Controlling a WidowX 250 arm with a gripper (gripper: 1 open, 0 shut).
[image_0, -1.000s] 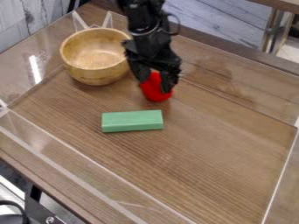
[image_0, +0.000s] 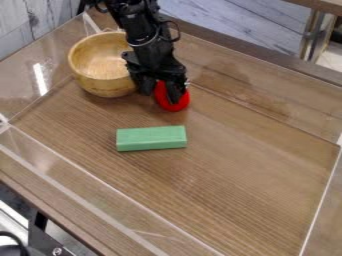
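My black gripper (image_0: 151, 78) is over a red object (image_0: 173, 98) near the upper middle of the table (image_0: 241, 170), its fingers around or just above the object's top; the gripper hides part of it. A wooden bowl (image_0: 98, 70) sits just left of the gripper. A green block (image_0: 151, 138) lies apart, below the red object and toward me in the view.
The right half and lower part of the table are clear. A wooden shelf or ledge edge is at the top right. The table's left edge borders a pale slatted surface and dark framework.
The gripper has moved left, toward the bowl, from its position a second ago. The red object has moved slightly left, and the green block looks about where it was.
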